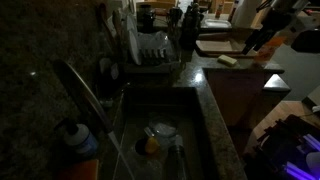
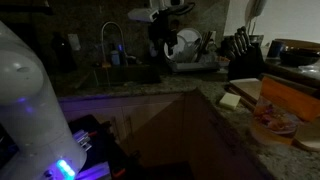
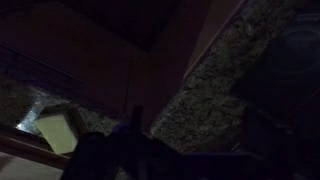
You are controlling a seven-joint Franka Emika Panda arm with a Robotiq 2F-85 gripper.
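Observation:
My gripper (image 1: 253,46) hangs at the upper right in the first exterior view, above the floor side of the counter. It is open, and no object shows between its fingers. In the dark wrist view the black outline of a finger (image 3: 136,119) and a pale yellow block stand out. A pale yellow block (image 2: 230,100), perhaps a sponge, lies on the granite counter; the wrist view has the same block (image 3: 57,131) at lower left, apart from the gripper. Beside it on the counter stands an orange bag or container (image 2: 284,110), partly see-through.
The sink (image 1: 203,128) holds a yellowish cup (image 1: 151,146) and other dishes. A rack with white plates (image 1: 154,43) stands behind it. A soap bottle (image 1: 77,137) is at the left, and a knife block (image 2: 243,66) stands near the rack. Bare granite (image 2: 208,90) lies left of the block.

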